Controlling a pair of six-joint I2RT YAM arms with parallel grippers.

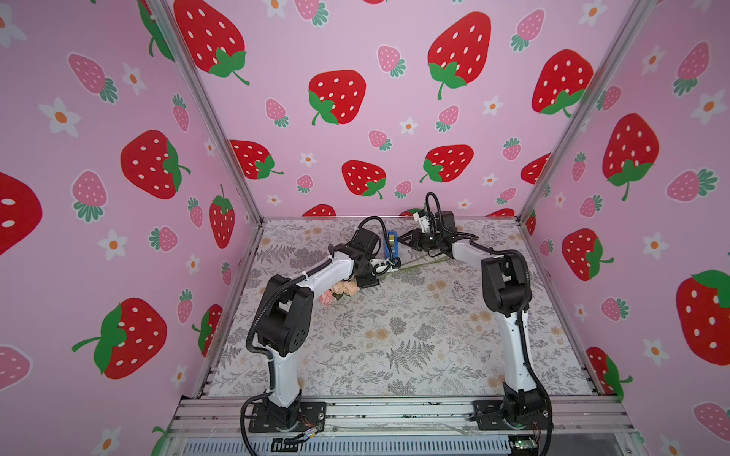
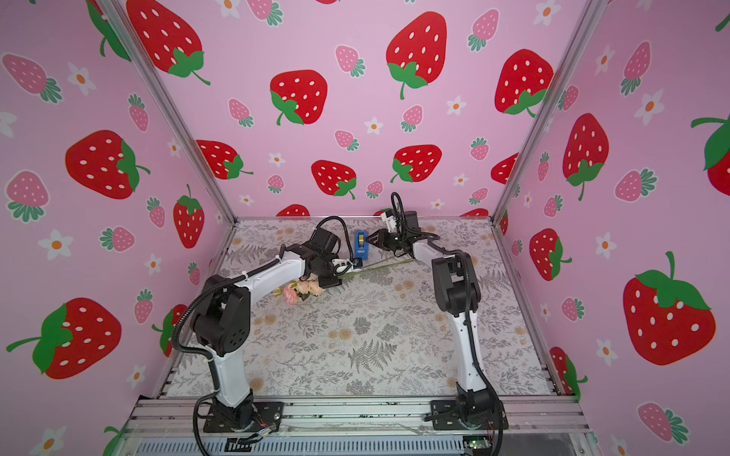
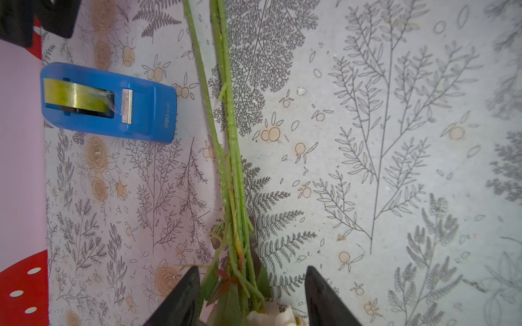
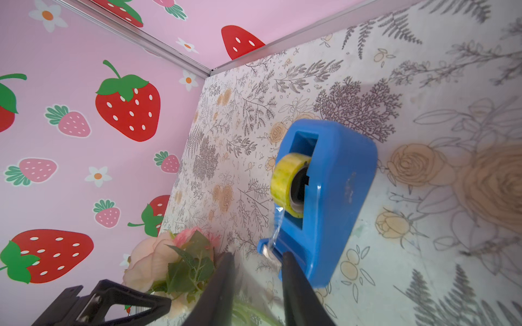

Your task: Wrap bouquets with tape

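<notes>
The bouquet's green stems (image 3: 231, 141) lie on the patterned table, their pale blossoms (image 1: 346, 288) towards the left. My left gripper stands open, one finger on either side of the leafy stem part just below the blossoms; contact cannot be made out. A blue tape dispenser (image 4: 342, 174) with a yellow roll (image 4: 291, 182) stands behind the stems, a clear tape strip (image 4: 277, 222) running from the roll towards its cutter. Right beside that cutter, in the right wrist view, is my right gripper, open, with nothing held between its fingers.
Both grippers work close together, and part of the right one (image 3: 49, 19) shows in the left wrist view's corner. Pink strawberry walls (image 1: 342, 152) close in the back and sides. The table's front half (image 1: 410, 334) is clear.
</notes>
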